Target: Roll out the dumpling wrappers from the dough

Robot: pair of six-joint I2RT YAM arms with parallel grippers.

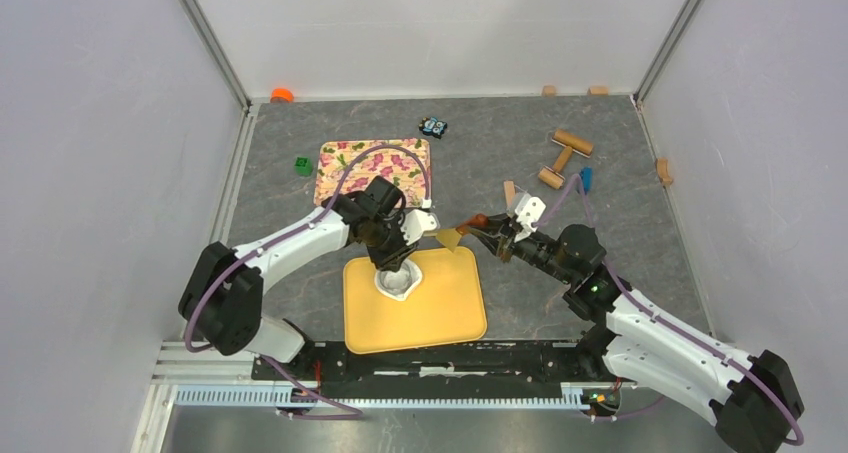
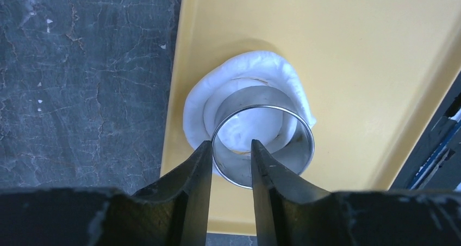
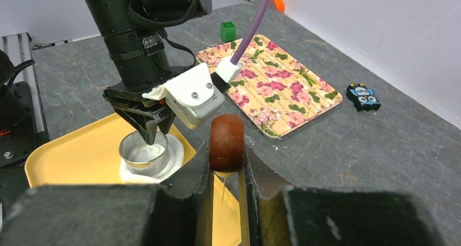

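Note:
A white dough piece [image 2: 198, 107] lies on the yellow tray [image 1: 420, 323], a metal ring [image 2: 303, 145] on it. My left gripper is just above the ring, its fingertips at the near rim, parted; whether they grip the rim I cannot tell. My right gripper [image 1: 488, 235] is shut on the orange-brown handle [image 3: 227, 140] of a scraper, its triangular blade [image 1: 448, 239] hanging beside the tray's upper right.
A floral board [image 3: 285, 91] lies behind the left arm, near a green block [image 3: 228, 31] and a dark owl-shaped object [image 3: 363, 98]. A wooden roller [image 1: 572, 140] and small tools lie at the back right.

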